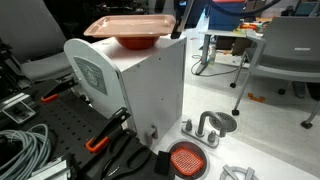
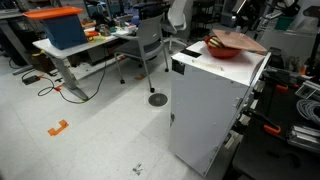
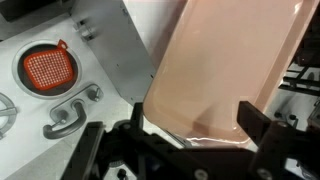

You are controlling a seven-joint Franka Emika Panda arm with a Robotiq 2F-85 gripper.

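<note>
A pink tray [image 1: 130, 26] rests on top of a red bowl [image 1: 138, 43], which stands on the white cabinet [image 1: 155, 85]. From the other side, the tray [image 2: 240, 40] looks tilted over the bowl [image 2: 215, 50]. My gripper is open, its dark fingers spread apart above one end of the tray [image 3: 215, 75] in the wrist view. Exterior view 1 has the dark gripper at the tray's right end, close to its rim. I cannot tell whether a finger touches the tray.
Below the cabinet's side lie a faucet [image 1: 205, 125] and a round drain with a red mesh [image 1: 187, 160]. Coiled cable [image 1: 25, 150] lies on the dark surface at left. Grey chairs [image 1: 285, 50] stand behind; the floor [image 2: 90, 130] is largely clear.
</note>
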